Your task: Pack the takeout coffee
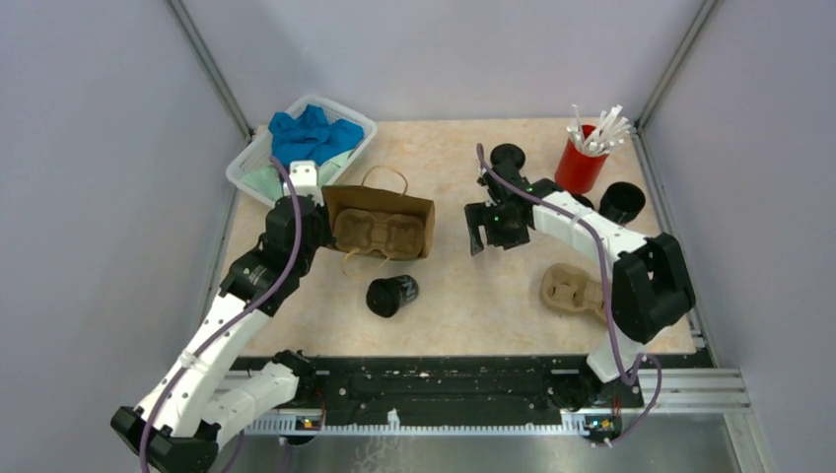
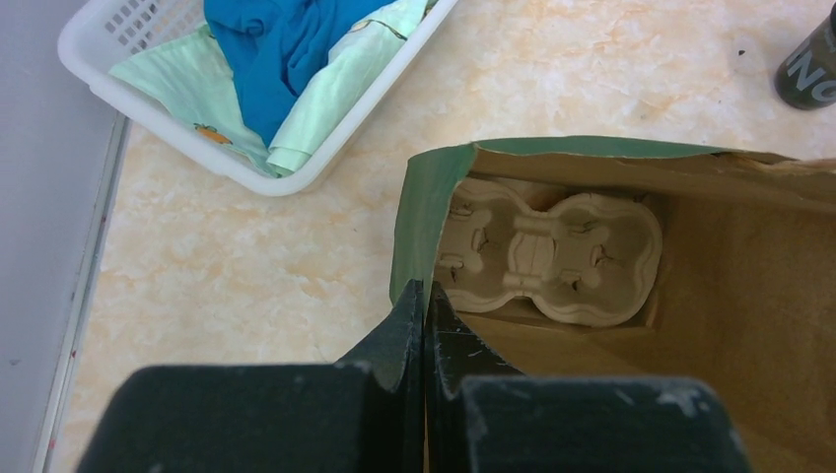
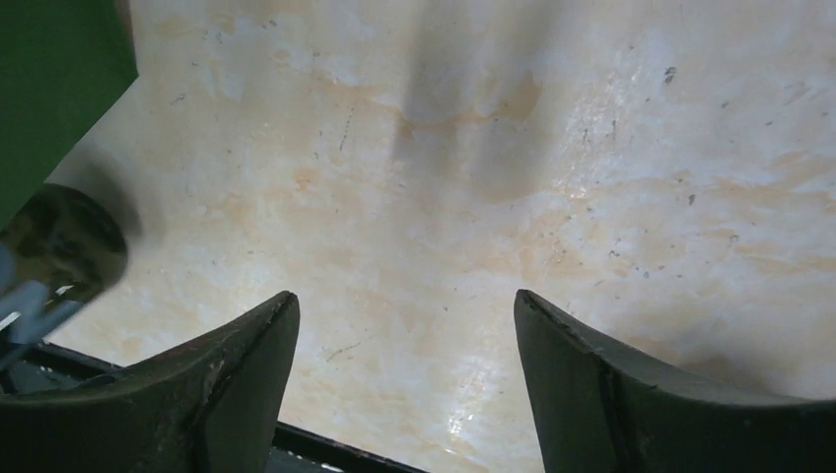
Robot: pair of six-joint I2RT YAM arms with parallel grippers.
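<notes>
The open paper bag [image 1: 426,222] holds a moulded cup tray [image 2: 582,256]. My left gripper is shut on the bag's left edge. My right gripper is low over bare table, open with nothing between its fingers. A black coffee cup [image 1: 392,296] lies on its side in front of the bag, also at the left edge of the right wrist view [image 3: 59,246]. A second tray [image 1: 567,289] lies at the front right.
A white basket [image 1: 246,168] with cloths stands back left. Black cups [image 1: 621,202] and a red holder [image 1: 579,168] of white sticks stand back right. The front middle is mostly clear.
</notes>
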